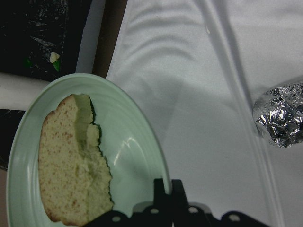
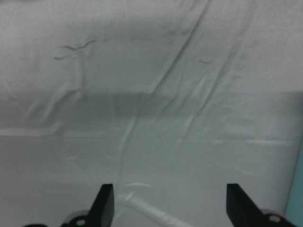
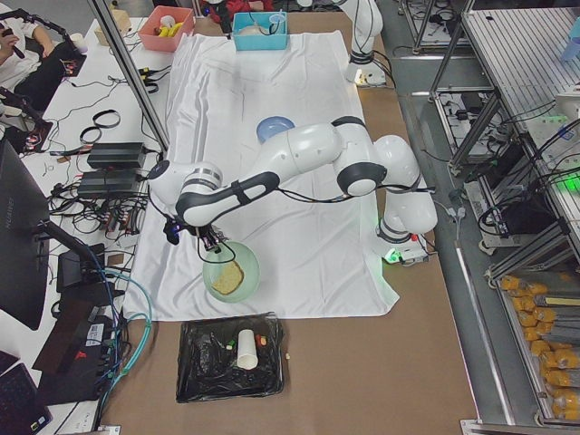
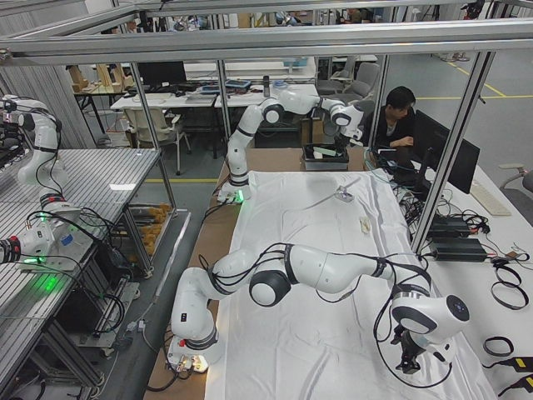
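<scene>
A light green plate [image 3: 248, 256] holds a flat, torn piece of bread [image 3: 227, 278], and my left gripper is shut on the plate's rim. The plate is near the front of the white cloth [image 3: 335, 281], beside the black lined bin. A crumpled foil piece [image 1: 279, 116] lies on the cloth beside it in the left wrist view. My right gripper stands open over bare cloth, its fingers wide apart.
The black bin [image 3: 199, 372] with a white roll [image 3: 246, 349] stands on the brown table in front. A blue plate [image 3: 274, 125] rests farther back on the cloth, near red and blue bins [image 3: 260, 41]. The cloth's middle is mostly clear.
</scene>
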